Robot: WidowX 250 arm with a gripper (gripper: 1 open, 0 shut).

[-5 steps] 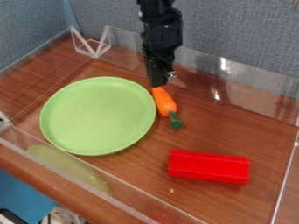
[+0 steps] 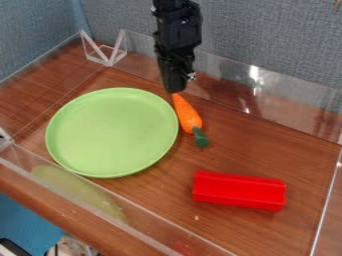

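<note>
My black gripper (image 2: 178, 78) hangs at the top centre, just above and behind an orange carrot (image 2: 187, 115) with a green top, which lies on the wooden surface right of a round green plate (image 2: 111, 132). The fingertips are small and dark, so how far they are apart is hard to tell. A red rectangular block (image 2: 239, 190) lies at the lower right.
Clear plastic walls (image 2: 267, 90) edge the wooden table (image 2: 294, 150). A clear plastic bracket (image 2: 103, 50) stands at the back left. A pale yellow oblong object (image 2: 74, 190) shows at the front left. The wood between carrot and block is clear.
The gripper has shifted very slightly around the spot above the carrot; the plate, carrot and red block have stayed in place.
</note>
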